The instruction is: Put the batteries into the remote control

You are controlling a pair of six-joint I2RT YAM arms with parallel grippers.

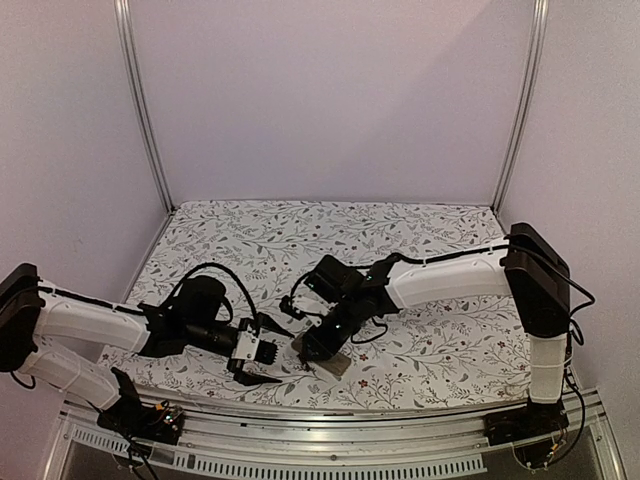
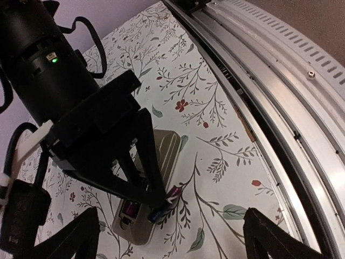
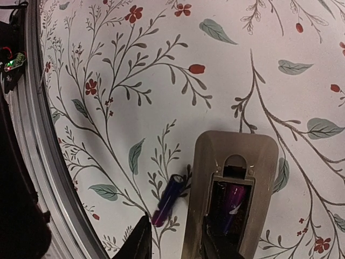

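The grey-brown remote control lies near the table's front edge with its battery compartment facing up. One dark battery, with a purple end, sits in that compartment. A second dark blue and purple battery lies on the cloth beside the remote's long side. My right gripper is partly open, low over the remote and the loose battery; nothing shows held between its fingers. Pointing toward the remote from the left, my left gripper stands open and empty, its fingers wide apart.
A metal rail runs along the table's front edge, close to the remote. Behind both arms the floral cloth is clear. The two grippers are very near each other.
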